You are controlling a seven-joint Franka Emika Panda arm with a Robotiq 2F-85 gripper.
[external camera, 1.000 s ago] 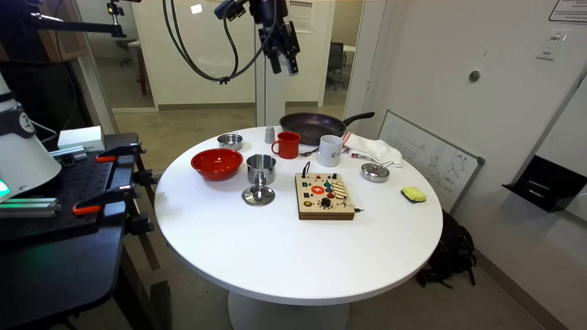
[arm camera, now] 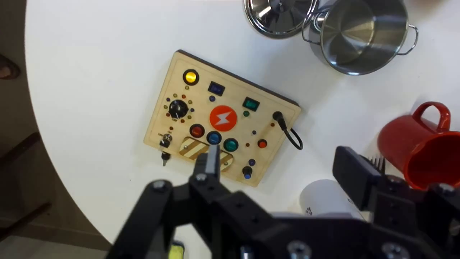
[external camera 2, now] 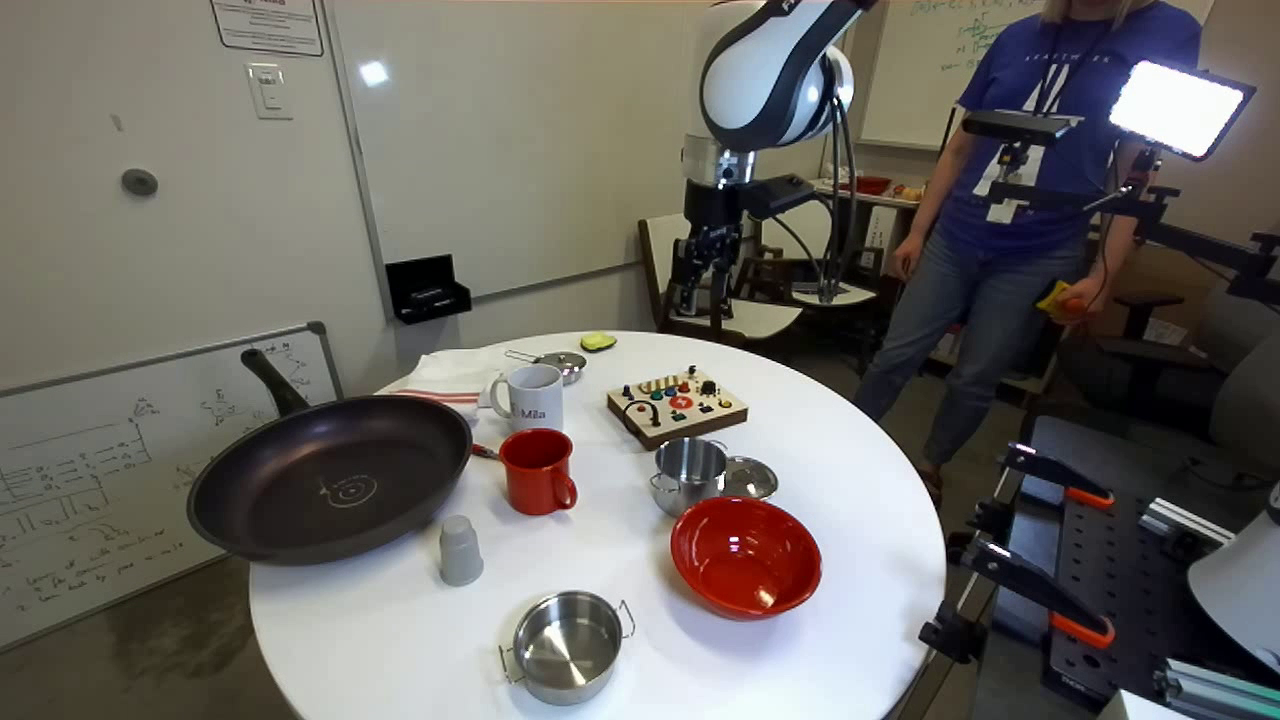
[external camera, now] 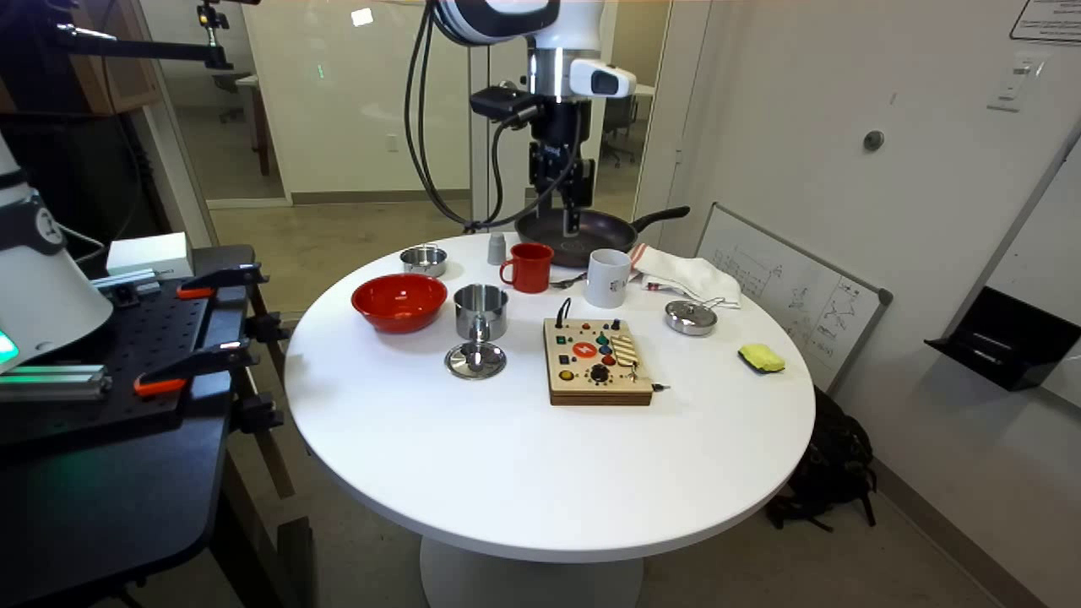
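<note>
My gripper hangs above the table, pointing down, its two fingers apart. Nothing is held between them. Below it in the wrist view lie a wooden switch board (arm camera: 256, 153), with buttons, a dial and a short black cable, and a white mug (arm camera: 325, 196), partly hidden by the gripper. A red mug (arm camera: 394, 144) shows beyond the right finger, with fork tines beside it. In exterior view 2 the gripper (external camera 2: 703, 298) is clear of the tabletop, and the board (external camera 2: 678, 408) lies flat near the middle of the table.
A steel pot (external camera 2: 690, 474), its lid (external camera 2: 751, 478) and a red bowl (external camera 2: 744, 558) stand close together. A frying pan (external camera 2: 348, 480), grey cup (external camera 2: 459, 552) and cloth (external camera: 689, 274) occupy the back. The table's front (external camera: 557, 476) is bare.
The arm has come down and somewhat to the right in exterior view 1, and the gripper now points more directly downward. The tabletop objects look unmoved.
</note>
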